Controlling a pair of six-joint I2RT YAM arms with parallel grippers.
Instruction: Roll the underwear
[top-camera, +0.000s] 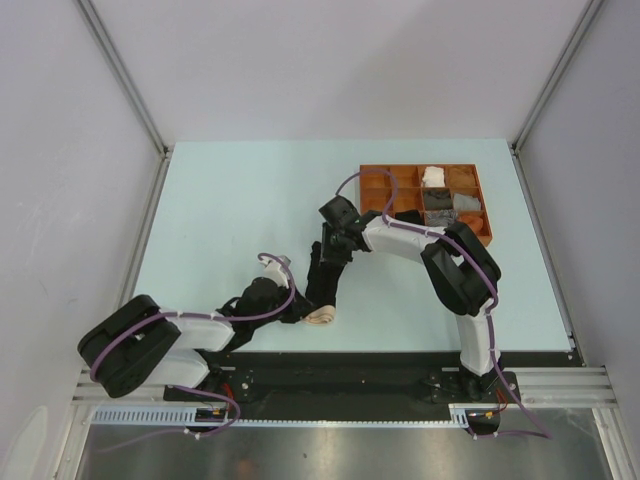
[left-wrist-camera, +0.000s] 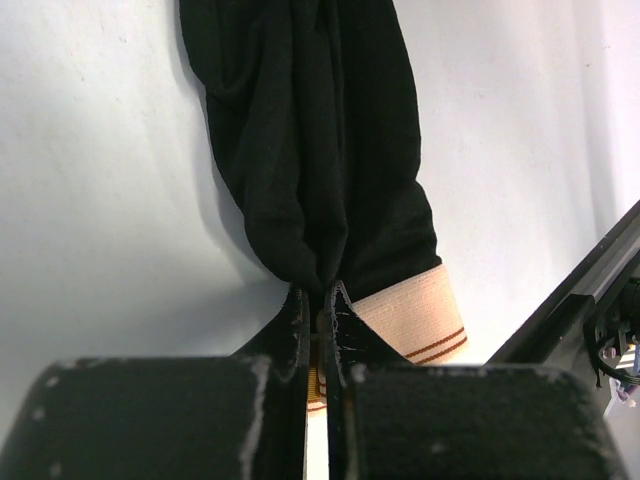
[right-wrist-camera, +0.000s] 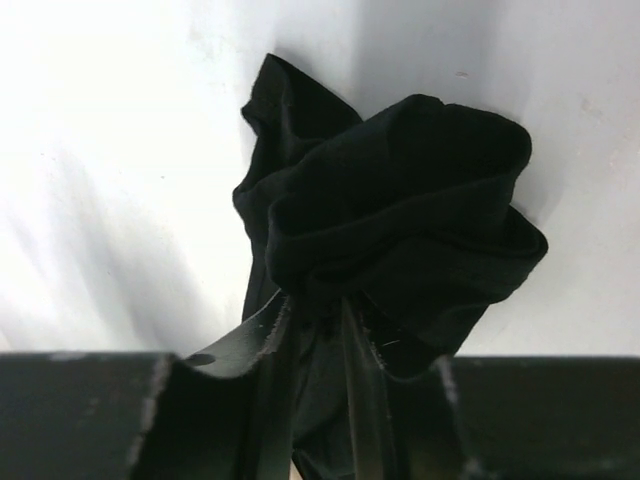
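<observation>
The black underwear (top-camera: 323, 285) lies as a narrow lengthwise strip near the front middle of the table. Its beige waistband (left-wrist-camera: 415, 315) with brown stripes is at the near end. My left gripper is shut on the cloth just by the waistband, where gathered black folds run into its fingertips. At the far end, the black fabric is bunched in loose folds (right-wrist-camera: 400, 200). My right gripper is down at these folds, its fingers a little apart with dark cloth between and below them. Part of the strip is hidden under the right arm in the top view.
A brown compartment box (top-camera: 374, 187) at the back right holds several folded cloths, and some of its compartments are empty. White table (top-camera: 240, 200) is clear at the back left and to the right of the strip.
</observation>
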